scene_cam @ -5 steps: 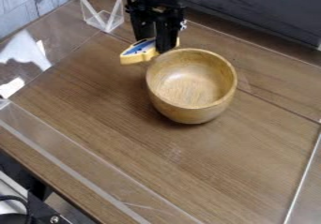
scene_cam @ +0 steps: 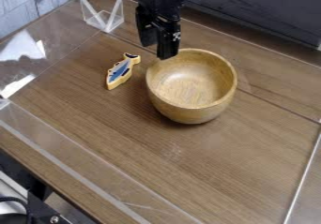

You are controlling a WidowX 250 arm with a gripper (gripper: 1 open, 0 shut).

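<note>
My black gripper [scene_cam: 160, 42] hangs over the back rim of a wooden bowl [scene_cam: 191, 85], open, with nothing visible held between its fingers. A small yellow object with a blue top [scene_cam: 120, 72] lies on the wooden table just left of the bowl, apart from the gripper. The bowl looks empty.
A clear plastic stand [scene_cam: 103, 14] sits at the back left of the table. The front and right of the table are clear. A dark wall runs along the back.
The yellow and blue object, earlier up at the gripper, is now down on the table left of the bowl, turned more upright in view. The gripper has moved slightly right, away from it.
</note>
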